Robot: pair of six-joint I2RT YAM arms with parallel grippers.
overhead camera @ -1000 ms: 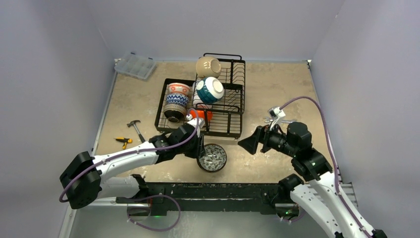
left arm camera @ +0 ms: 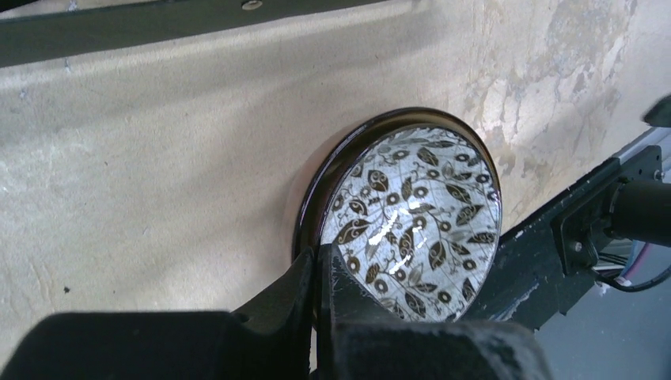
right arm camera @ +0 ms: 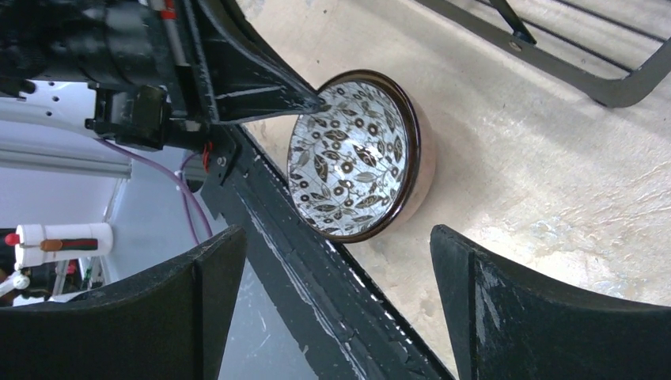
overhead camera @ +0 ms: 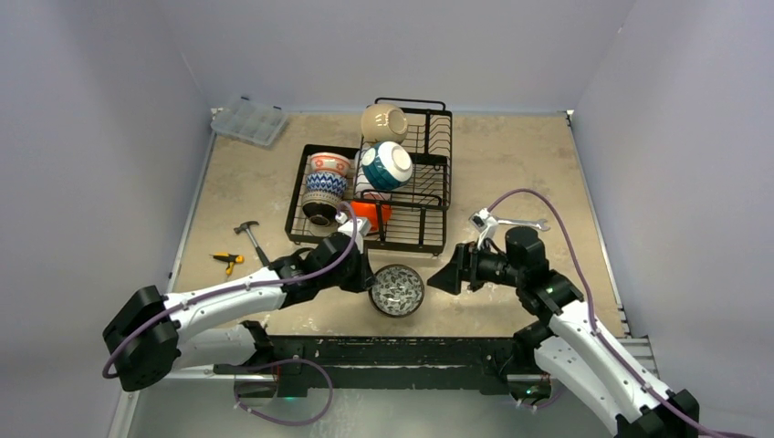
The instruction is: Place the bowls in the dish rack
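A dark-rimmed bowl with a white leaf-patterned inside (overhead camera: pixel 398 290) stands upright on the table in front of the black dish rack (overhead camera: pixel 408 246). At its left rim is my left gripper; its fingers are together, with nothing showing between them and their tips overlapping the rim. To the bowl's right, my right gripper (overhead camera: pixel 449 278) is open and apart from it; the left wrist view barely catches it. In the rack are a tan bowl (overhead camera: pixel 383 122), a teal-and-white bowl (overhead camera: pixel 387 166), a blue zigzag bowl (overhead camera: pixel 326 182), an orange-patterned bowl (overhead camera: pixel 329 163) and an orange bowl (overhead camera: pixel 372 214).
A hammer (overhead camera: pixel 249 235) and a yellow tool (overhead camera: pixel 228 259) lie at the left. A clear organiser box (overhead camera: pixel 249 121) is at the back left, and a wrench (overhead camera: pixel 525 223) lies behind the right arm. The table right of the rack is largely clear.
The leaf-patterned bowl has shifted slightly right. My right gripper has moved left toward it. The left gripper has stayed at the bowl's left side with little movement.
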